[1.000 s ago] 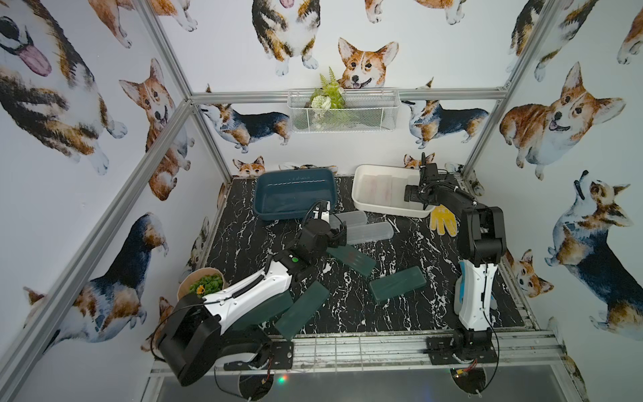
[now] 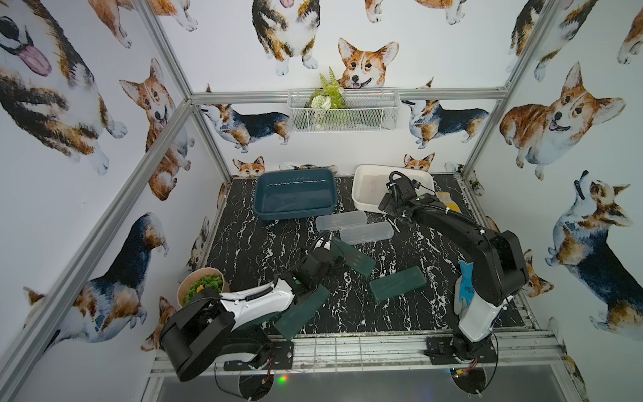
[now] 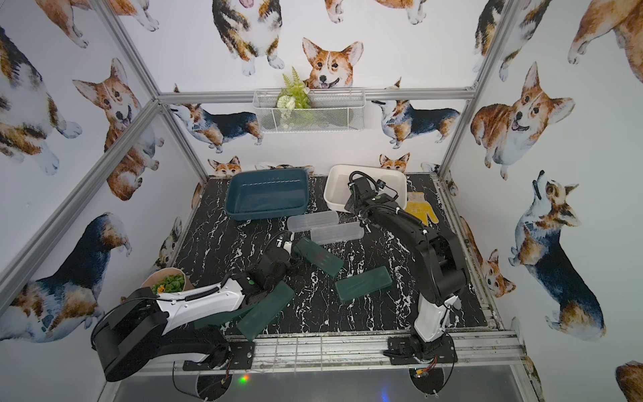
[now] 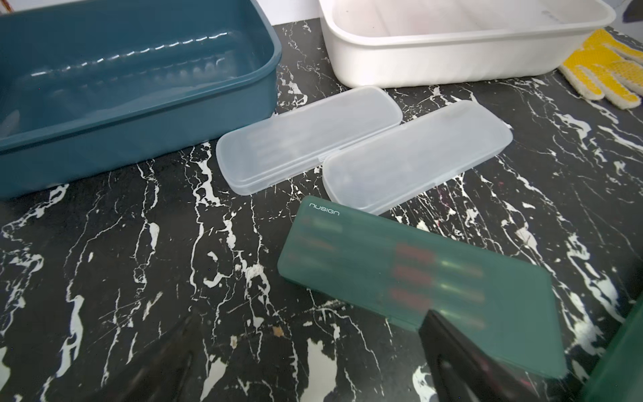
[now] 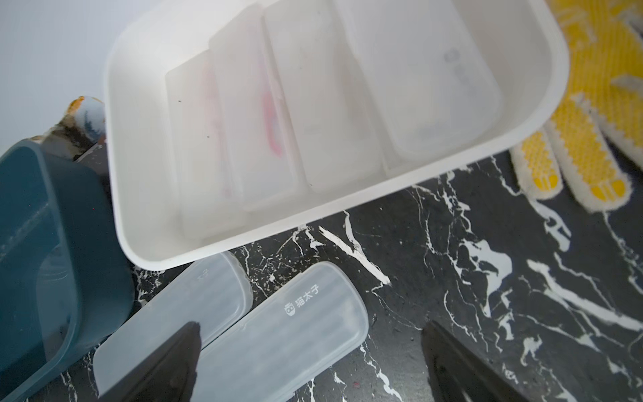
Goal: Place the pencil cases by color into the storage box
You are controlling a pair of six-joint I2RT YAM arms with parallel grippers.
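On the dark marbled table, two translucent white pencil cases lie side by side: a left case (image 4: 308, 137) and a right case (image 4: 418, 154). The white box (image 5: 348, 207) holds several white cases (image 5: 328, 114). The blue box (image 4: 134, 117) has no case showing in it. A green case (image 4: 415, 274) lies before my left gripper, which is open and empty. Farther right is a second green case (image 2: 397, 284); others, including a near green case (image 3: 266, 309), lie by the left arm. My right gripper is open over the right white case.
A yellow glove (image 3: 420, 209) lies right of the white box, and a blue glove (image 2: 466, 282) sits beside the right arm's base. A potted plant (image 2: 203, 284) stands at the left edge. Bare table (image 2: 251, 251) shows in front of the blue box.
My right gripper has moved left from the white box's right end toward the loose white cases. My left gripper has drawn back toward the front.
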